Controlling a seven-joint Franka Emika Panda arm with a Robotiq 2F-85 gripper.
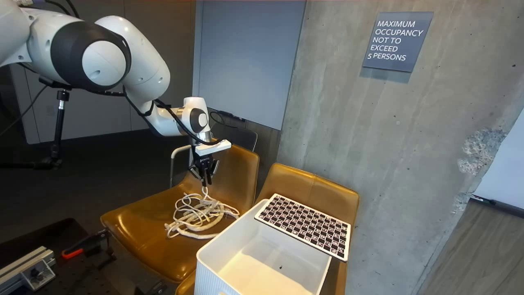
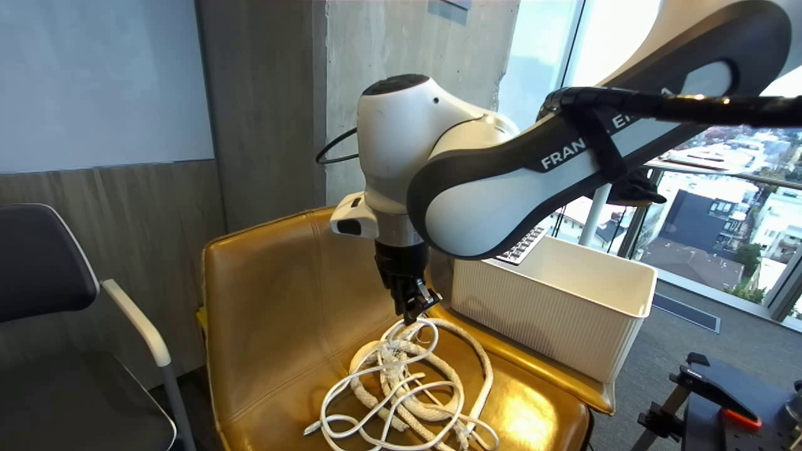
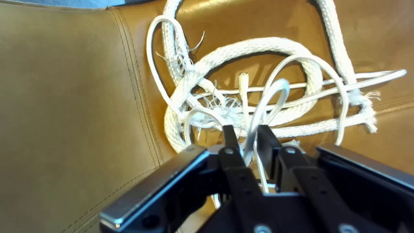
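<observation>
A tangle of white rope [image 2: 443, 372], thick braided lengths mixed with a thin cord, lies on the brown chair seat. Directly over this pile, my gripper [image 1: 205, 183] points downward with its tips low and close to the rope. In the wrist view, a raised loop of the thin white cord [image 3: 282, 86] runs between the fingers of my gripper. The two fingers stand part open, with a visible gap around the cord. Whether either finger touches the cord is unclear. Part of the pile is hidden under the gripper.
Beside the rope's chair [image 1: 132, 218], a white bin [image 1: 231, 238] sits on a second brown chair [image 1: 339, 191]. A black-and-white patterned board [image 1: 304, 226] rests across part of the bin's opening. The bin's visible floor is mostly clear. A chair backrest rises close by my gripper.
</observation>
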